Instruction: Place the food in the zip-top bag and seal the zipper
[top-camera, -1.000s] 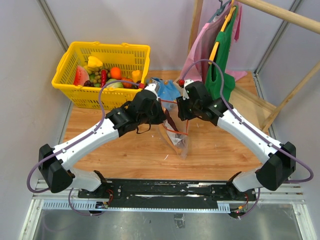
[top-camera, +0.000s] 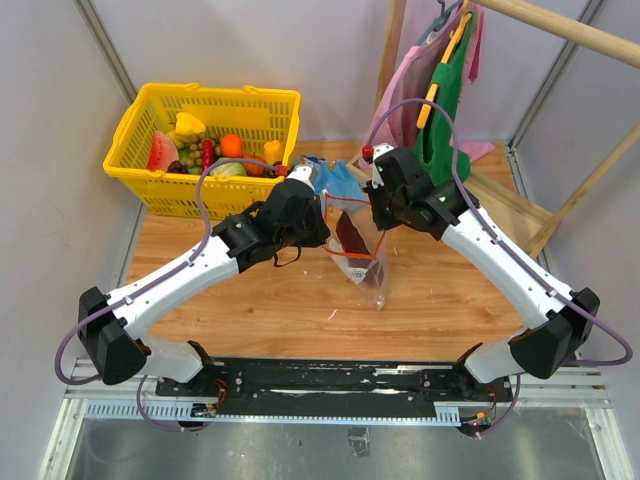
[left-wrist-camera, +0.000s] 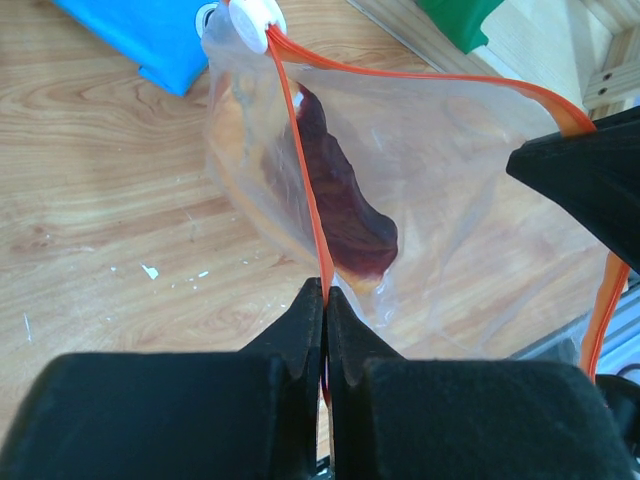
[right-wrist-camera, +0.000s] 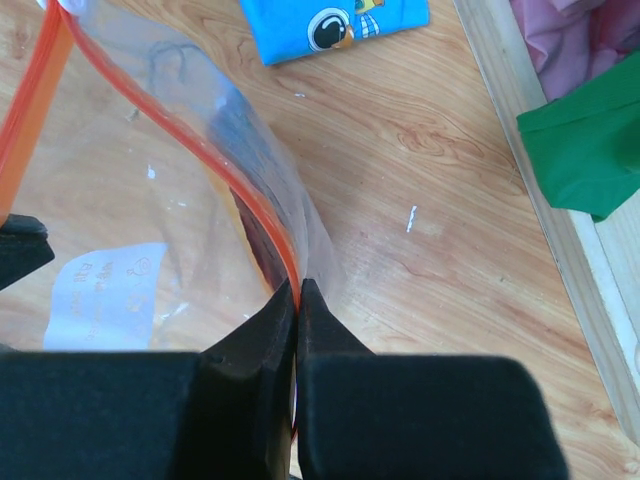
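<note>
A clear bag with an orange zipper rim hangs between my two grippers, its mouth spread wide. Inside lies a dark reddish-brown food piece, partly veiled by the plastic. My left gripper is shut on one side of the orange rim. On the opposite side, my right gripper is shut on the rim too. A white zipper slider sits at the rim's corner, away from both grippers. The right wrist view also shows a white label on the bag.
A yellow basket of play food stands at the back left. Behind the bag lies a blue packet. A wooden rack with pink and green cloths occupies the right. The front table is clear.
My right gripper has shifted slightly right, drawing the rim with it. The bag's mouth is wider and its bottom has swung right. The left arm has stayed put.
</note>
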